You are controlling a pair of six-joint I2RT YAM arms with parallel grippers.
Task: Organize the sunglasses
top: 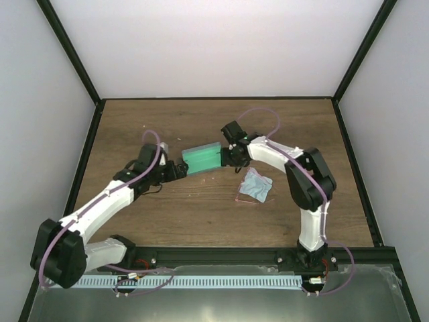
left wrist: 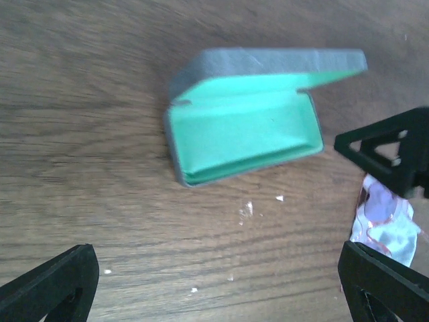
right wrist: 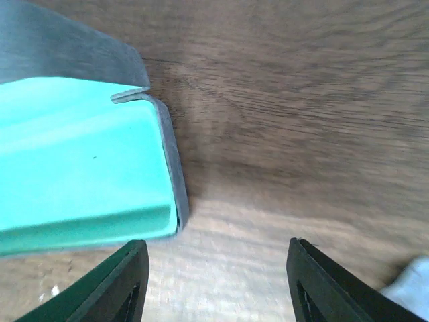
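Observation:
An open glasses case [top: 202, 158] with grey shell and mint lining lies empty and crosswise in the table's centre, also seen in the left wrist view [left wrist: 244, 134] and right wrist view [right wrist: 80, 168]. Below it to the right, sunglasses [left wrist: 379, 204] lie on a pale blue cloth [top: 255, 186]. My left gripper [top: 177, 171] is open, just left of the case, with nothing between its fingers. My right gripper [top: 230, 158] is open at the case's right end, over bare wood in its wrist view.
The wooden table [top: 167, 215] is clear along its front and back. Dark frame rails border it, with walls on the sides and behind.

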